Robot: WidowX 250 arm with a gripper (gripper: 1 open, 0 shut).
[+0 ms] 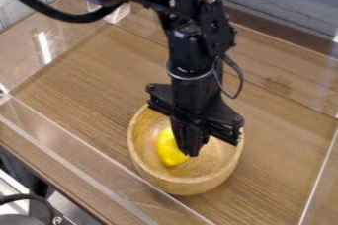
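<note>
A round light wooden bowl (199, 178) sits on the wooden table in the lower middle of the camera view. A yellow object (171, 146) lies in the left part of the bowl, partly hidden behind my gripper (189, 145). The black gripper hangs over the bowl with its fingertips down inside the rim, shut, with nothing seen between its fingers. The yellow object is just left of the fingertips; whether they touch cannot be told.
Bare table (93, 91) stretches left of and behind the bowl, with more free room at the right. A transparent edge runs along the left front, with cables beyond it at the lower left.
</note>
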